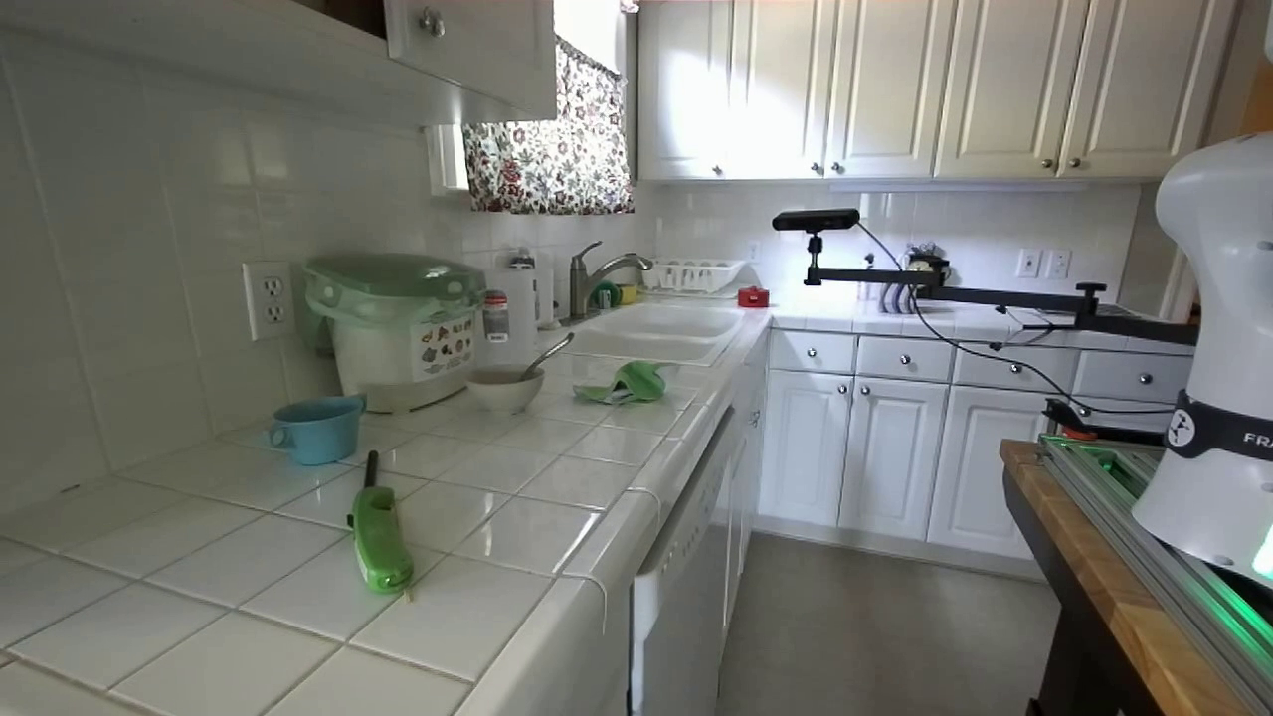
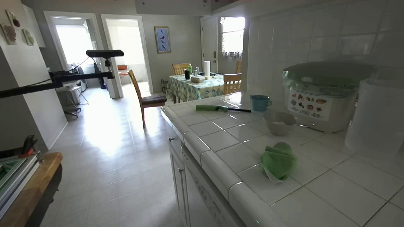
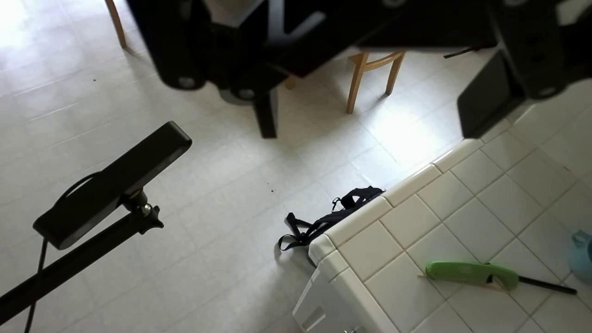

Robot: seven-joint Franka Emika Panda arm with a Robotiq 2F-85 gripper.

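Note:
My gripper shows at the top of the wrist view, its two dark fingers wide apart. It is open, and only floor and a chair appear between the fingers. A green lighter (image 1: 381, 543) with a black stem lies flat on the white tiled counter (image 1: 489, 621); the wrist view has the same lighter (image 3: 471, 272) at lower right, apart from the fingers. Farther back are a blue cup (image 1: 318, 431), a bowl (image 1: 503, 390) with a spoon leaning in it, and a crumpled green cloth (image 2: 279, 162). Neither exterior view includes the gripper.
A lidded food-scrap bin (image 1: 400, 346) and a white jug (image 2: 375, 117) stand along the wall. A camera on a black boom (image 1: 991, 293) reaches over the floor. Bare tiles surround the lighter, and the counter's front edge (image 2: 223, 174) drops to open floor.

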